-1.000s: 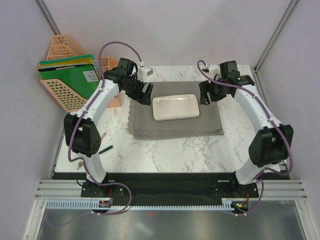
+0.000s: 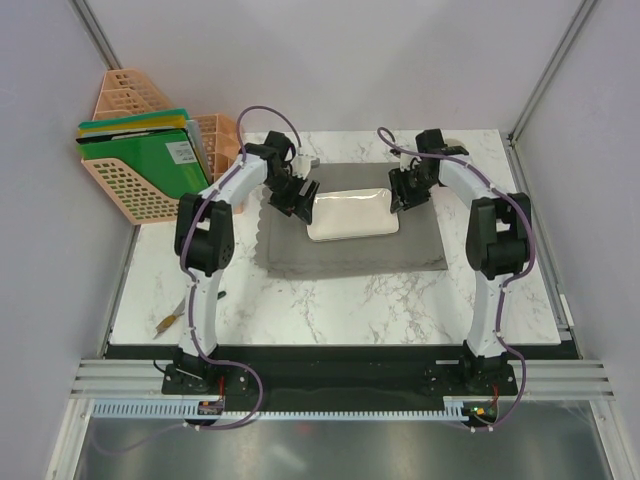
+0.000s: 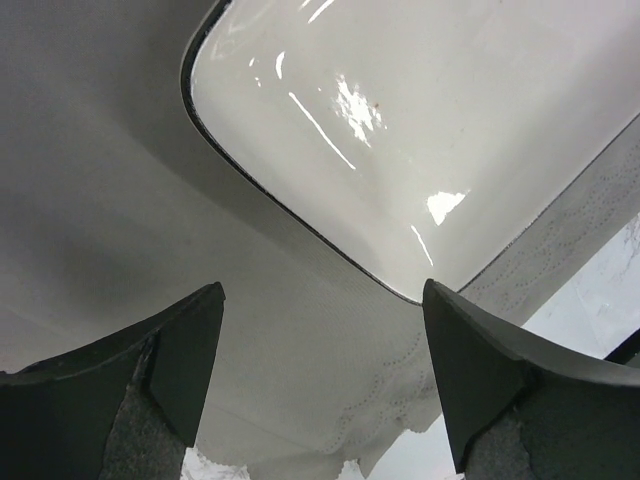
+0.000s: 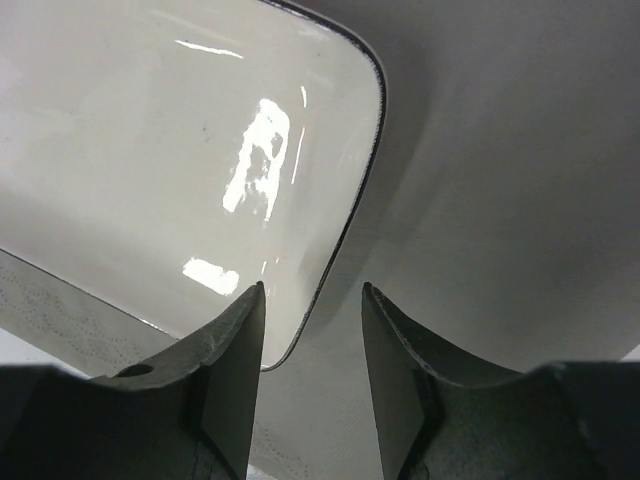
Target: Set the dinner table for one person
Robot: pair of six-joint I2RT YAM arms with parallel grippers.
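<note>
A white rectangular plate point(image 2: 350, 215) with a dark rim lies on the grey placemat point(image 2: 340, 258). My left gripper point(image 2: 308, 208) is at the plate's left end; in the left wrist view its fingers point(image 3: 170, 365) stand wide apart with bare mat between them, just short of the plate point(image 3: 400, 130). At the right end, my right gripper point(image 2: 397, 203) is partly open, and in the right wrist view the plate's edge point(image 4: 335, 250) runs ahead of the gap between its fingers. Cutlery with a brown end point(image 2: 166, 324) lies at the table's left, partly under the left arm.
An orange basket point(image 2: 130, 190) holding green and yellow folders stands at the back left. A beige round thing point(image 2: 455, 144) lies behind the right gripper. The marble table's front middle point(image 2: 340, 315) is clear.
Both arms have come down and inward to the plate's two short ends. The right fingers have narrowed. The plate has stayed in place.
</note>
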